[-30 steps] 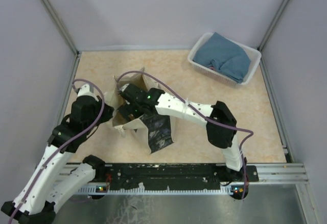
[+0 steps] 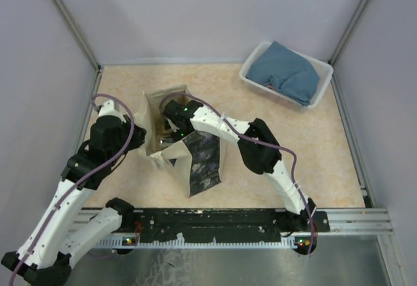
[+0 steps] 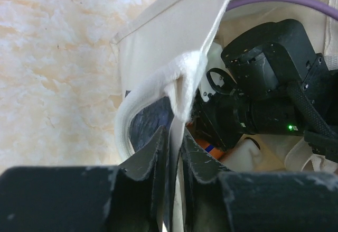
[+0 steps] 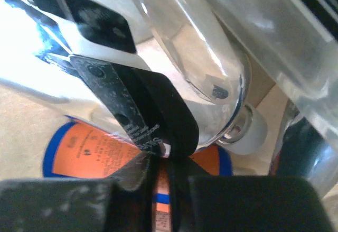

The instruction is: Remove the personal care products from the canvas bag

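The canvas bag [image 2: 150,126] stands open on the left half of the table, a dark printed panel on its side. My left gripper pinches the bag's rim beside the white handle, with cloth between its fingers. Reaching down inside the bag is my right gripper. Its fingers are close together with a narrow gap, against the edge of a black-labelled piece [image 4: 132,102] by clear bottles [image 4: 195,47]; whether it grips that piece cannot be told. Beneath lies an orange container with blue bands [image 4: 90,150].
At the back right stands a white basket [image 2: 277,96] with a folded blue cloth [image 2: 287,71] in it. The table [image 2: 313,162] is bare to the right of the bag. The bag's walls surround my right gripper closely.
My right forearm has shifted left and its hand stands steeper inside the bag. My left hand has moved only slightly, at the bag's left rim.
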